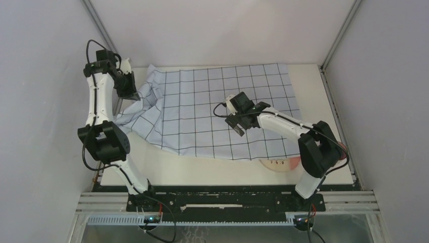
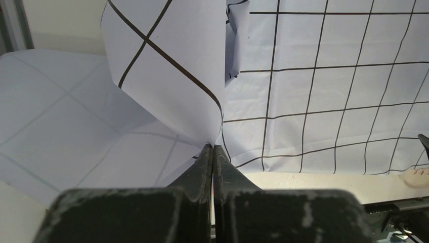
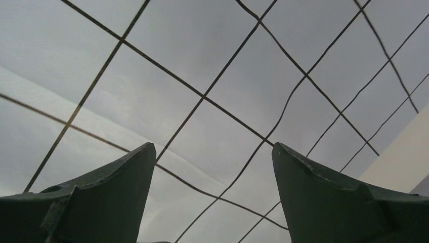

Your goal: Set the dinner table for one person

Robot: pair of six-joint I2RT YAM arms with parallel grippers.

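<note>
A white tablecloth (image 1: 195, 116) with a dark grid lies over most of the table. It is flat in the middle and right, and bunched up at its left end. At that end my left gripper (image 1: 136, 96) is shut on the cloth; in the left wrist view a raised fold (image 2: 172, 66) runs up from the closed fingertips (image 2: 207, 157). My right gripper (image 1: 235, 126) hangs above the middle of the cloth. In the right wrist view its fingers (image 3: 116, 187) stand wide apart, with only the cloth's surface showing beyond the gap.
A round pinkish item (image 1: 278, 164) sticks out from under the cloth's front edge at the right. Another reddish thing (image 1: 342, 150) sits at the table's right edge, partly behind the right arm. Bare table (image 1: 202, 169) shows along the front and at the right.
</note>
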